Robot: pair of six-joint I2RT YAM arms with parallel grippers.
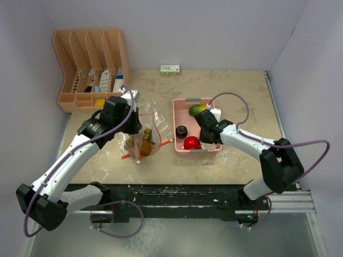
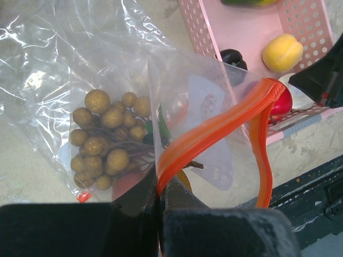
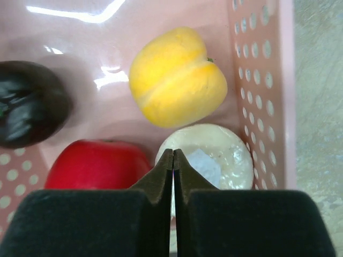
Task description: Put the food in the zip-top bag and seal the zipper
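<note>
My left gripper is shut on the rim of the clear zip bag (image 2: 48,69), whose mouth with its orange zipper (image 2: 214,134) gapes open. Inside lie several brown round fruits (image 2: 107,139) on a stem. Over the pink basket (image 1: 179,107), my right gripper is shut, its fingertips together with nothing between them. The round white food (image 3: 230,152) lies in the basket's corner, beyond and below those tips, partly hidden by the fingers. Around it sit a yellow fruit (image 3: 177,77), a red one (image 3: 99,166) and a dark one (image 3: 32,104).
A green vegetable (image 1: 196,110) lies at the basket's far end. At the back left stands a slotted rack (image 1: 80,53) holding several items, and a small box (image 1: 170,69) rests against the back wall. Table to the right of the basket is bare.
</note>
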